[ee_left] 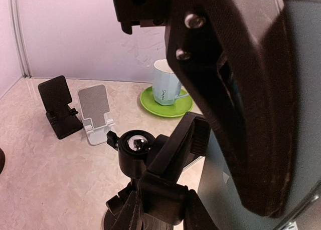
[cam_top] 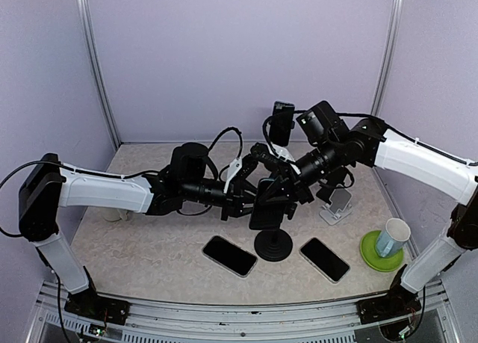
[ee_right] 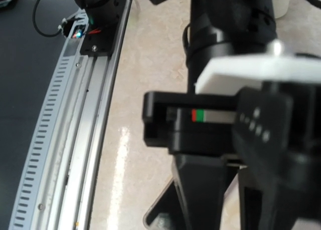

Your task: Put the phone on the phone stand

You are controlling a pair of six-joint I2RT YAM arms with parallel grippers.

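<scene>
In the centre of the top view, a black phone stand (cam_top: 273,243) on a round base has its holder (cam_top: 263,217) upright between my two grippers. My left gripper (cam_top: 246,199) is shut on the stand from the left; in the left wrist view its fingertips (ee_left: 131,210) grip a black part below the ball joint (ee_left: 138,145). My right gripper (cam_top: 275,187) is shut on a phone at the holder from the right; the right wrist view is blurred there. Two phones (cam_top: 229,255) (cam_top: 324,258) lie flat on the table either side of the base.
A tall black stand (cam_top: 282,117) is behind the arms. A small black stand (ee_left: 55,99) and a white stand (ee_left: 93,107) are at the right back. A blue cup (cam_top: 391,238) sits on a green saucer (cam_top: 370,261). The front left of the table is clear.
</scene>
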